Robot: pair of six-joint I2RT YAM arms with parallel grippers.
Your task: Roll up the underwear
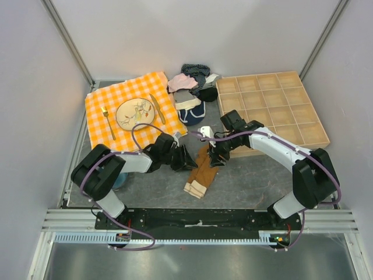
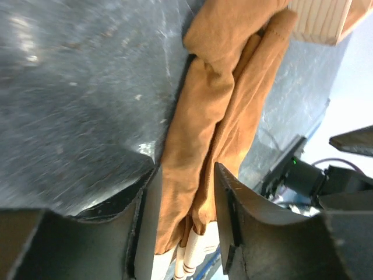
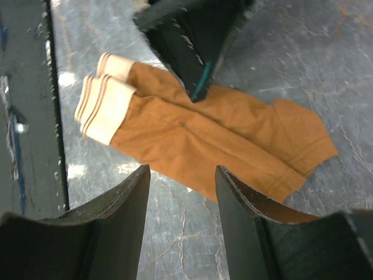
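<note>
Brown underwear [image 1: 204,174] lies folded into a long strip on the grey table, slanting, its cream striped waistband [image 1: 195,189] toward the front edge. At its left side is my left gripper [image 1: 190,166]; in the left wrist view its fingers are spread, with the brown cloth [image 2: 195,122] running beneath and beyond them. I cannot tell whether any cloth is pinched there. My right gripper [image 1: 217,163] is open over the cloth's right side, and in the right wrist view nothing is between its fingers, with the cloth [image 3: 192,140] lying ahead of them.
An empty wooden divider box [image 1: 274,105] stands at the back right. Several garments [image 1: 189,93] are piled at the back middle. A plate [image 1: 134,114] and cutlery rest on an orange checked cloth [image 1: 102,96] at the left. The front right table is bare.
</note>
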